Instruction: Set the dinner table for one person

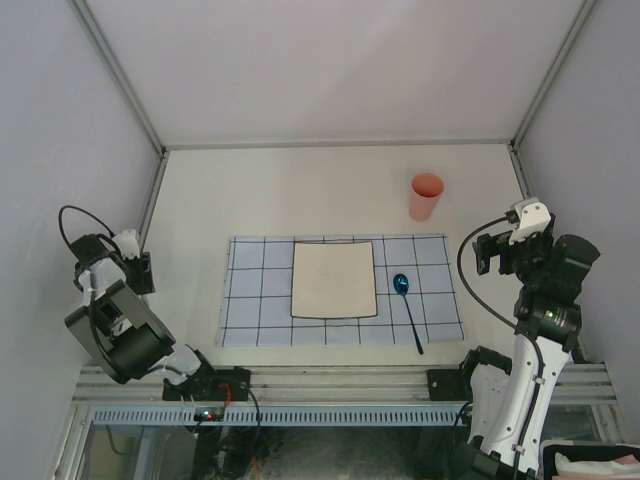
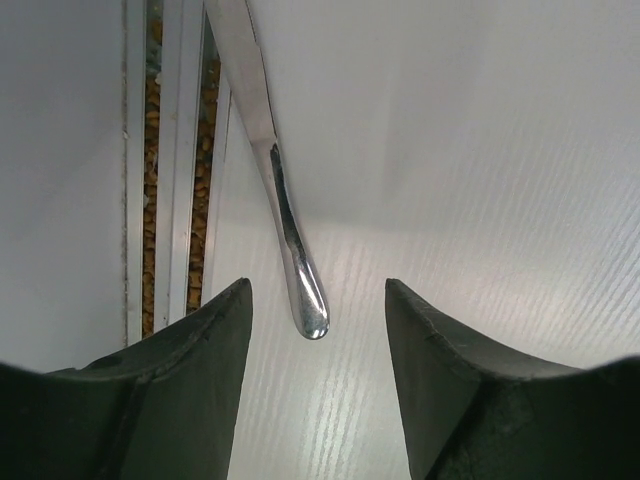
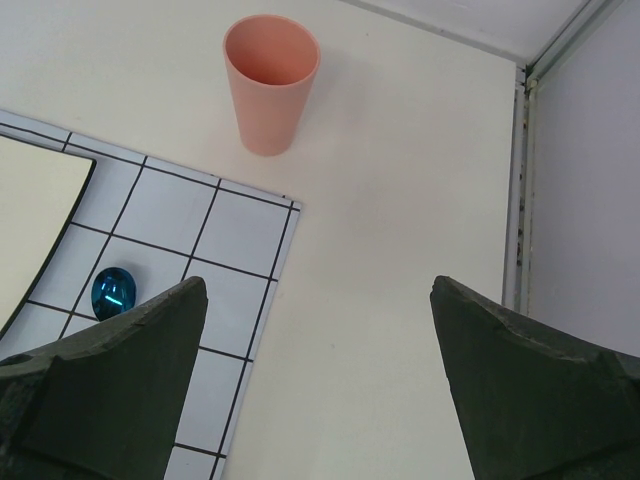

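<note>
In the left wrist view a silver knife (image 2: 290,240) lies on the bare table along its left edge, its handle end between the spread fingers of my left gripper. That gripper is open, apart from the handle on both sides. The top view does not show the knife. My right gripper is open and empty, to the right of the placemat. On the gridded placemat (image 1: 260,290) lie a cream square (image 1: 333,280) in the middle and a blue spoon (image 1: 401,284) to its right. A pink cup (image 1: 424,198) stands behind the placemat.
A metal rail (image 2: 180,200) runs close beside the knife on the left. Walls (image 1: 340,70) close off the back and both sides. Free table lies behind the placemat and between it and the left gripper.
</note>
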